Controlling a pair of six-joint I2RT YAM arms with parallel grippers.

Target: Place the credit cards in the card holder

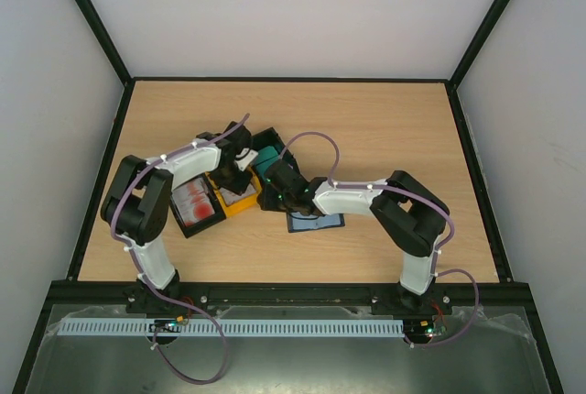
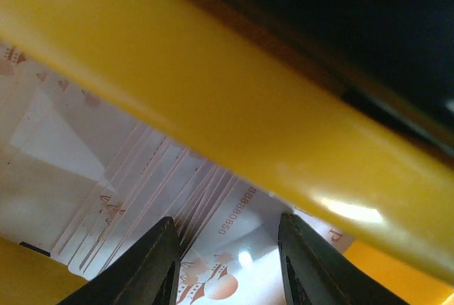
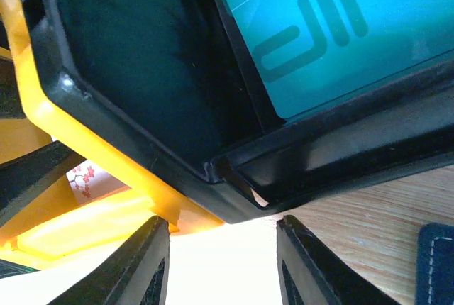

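White credit cards [image 2: 149, 184] with reddish prints lie in an overlapping row in the yellow bin [image 1: 255, 200]. Over them is my left gripper, its fingers apart with a card surface visible between them; no card is clearly clamped. My right gripper stands open beside the front corner of the yellow and black bins, its fingertips close to the rims. The dark blue, stitched piece at the lower right of the right wrist view appears to be the card holder [image 3: 436, 266]; in the top view it lies flat, partly covered by the right arm.
A black bin [image 3: 142, 124] with teal cards [image 3: 333, 35] adjoins the yellow bin. Another black bin [image 1: 205, 224] with red-and-white cards [image 1: 192, 202] stands on its left. The table is clear at the back and right.
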